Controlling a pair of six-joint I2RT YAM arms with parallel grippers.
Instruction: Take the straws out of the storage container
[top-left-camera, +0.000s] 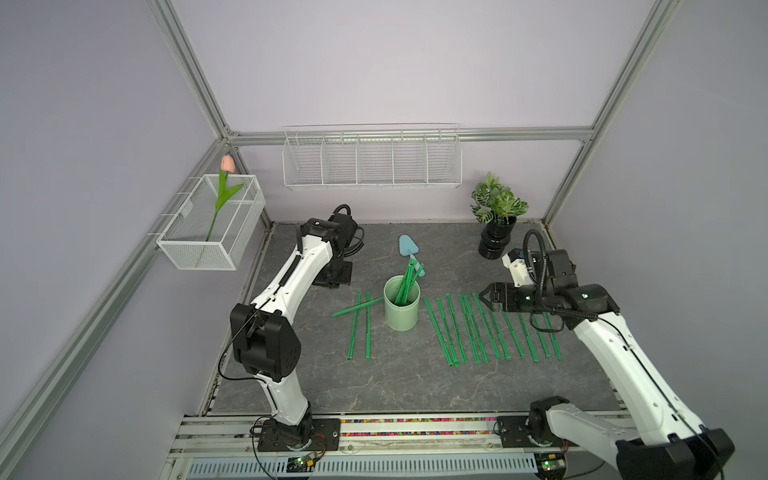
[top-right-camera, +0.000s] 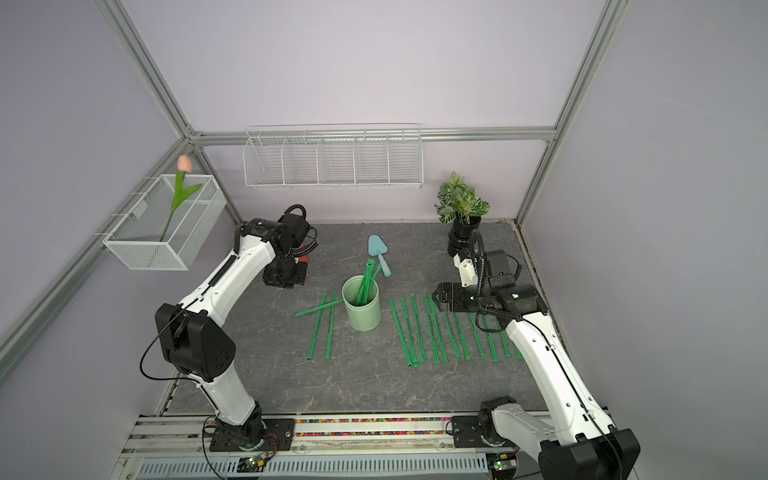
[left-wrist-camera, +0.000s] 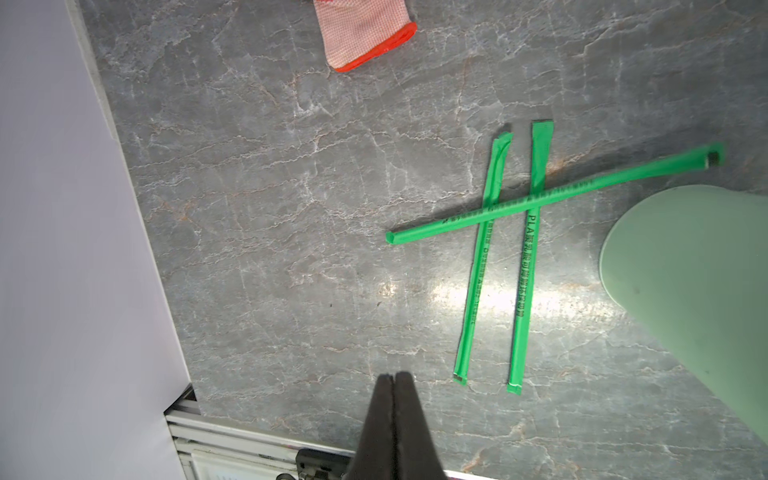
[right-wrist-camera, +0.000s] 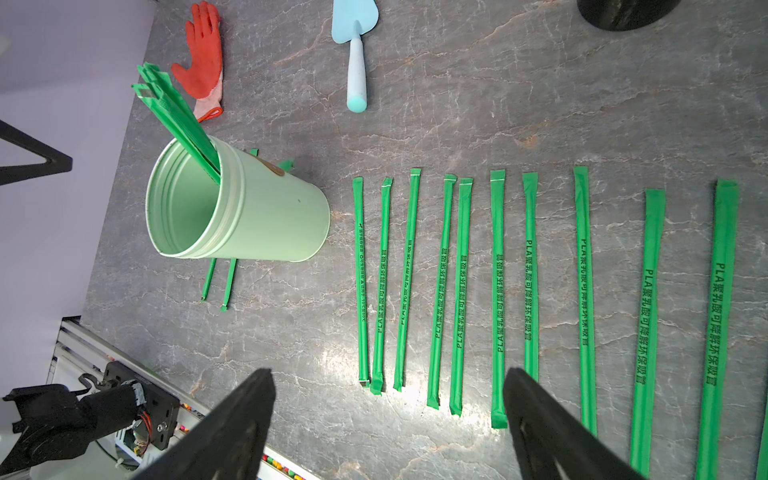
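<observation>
A pale green container (top-left-camera: 401, 316) stands at the table's middle with several green straws (top-left-camera: 405, 284) upright in it. Several straws (right-wrist-camera: 498, 296) lie in a row to its right. Left of it, one straw (left-wrist-camera: 440, 229) lies across two others (left-wrist-camera: 524, 264), its end near the container slightly blurred. My left gripper is shut, nothing visible between its fingers, above the table left of the container. My right gripper stands open over the row, its fingers apart with nothing held.
A red glove (right-wrist-camera: 205, 64) and a blue trowel (right-wrist-camera: 361, 64) lie at the back. A potted plant (top-left-camera: 497, 208) stands back right. A wire basket with a tulip (top-left-camera: 232, 256) hangs on the left wall; an empty rack (top-left-camera: 372, 160) is on the back wall.
</observation>
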